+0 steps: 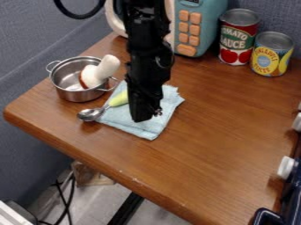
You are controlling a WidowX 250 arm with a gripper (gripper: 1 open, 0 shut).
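My black gripper (pixel 146 104) is low over a light blue cloth (pixel 144 127) on the wooden table; its fingertips are dark and whether they are open or shut is unclear. A spoon (pixel 90 114) and a yellow-green item (pixel 119 98) lie at the cloth's left, partly behind the gripper. A steel pot (pixel 67 87) at the left holds white and reddish items, one white piece (pixel 107 67) rising above its rim.
At the back stand a teal toy appliance (pixel 196 26), a tomato can (pixel 237 39) and a yellow can (pixel 270 54). Dark objects with white knobs (pixel 286 167) line the right edge. The table's right middle is clear.
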